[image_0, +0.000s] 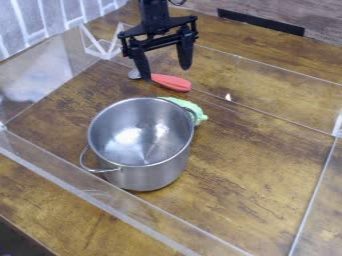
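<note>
The black gripper (158, 50) hangs at the upper middle, open, with nothing visible between its fingers. Below it a pink-red elongated object (171, 82) lies on the wooden table. A pale green item (189, 106) lies behind the large steel pot (139, 145), partly hidden by it. A small grey object (134, 73) sits just left of the pink one, partly behind the gripper.
Clear panels edge the wooden table (261, 160) along the left, front and right. A white slatted object (40, 20) stands at the back left. The table right of the pot is clear, apart from a tiny white speck.
</note>
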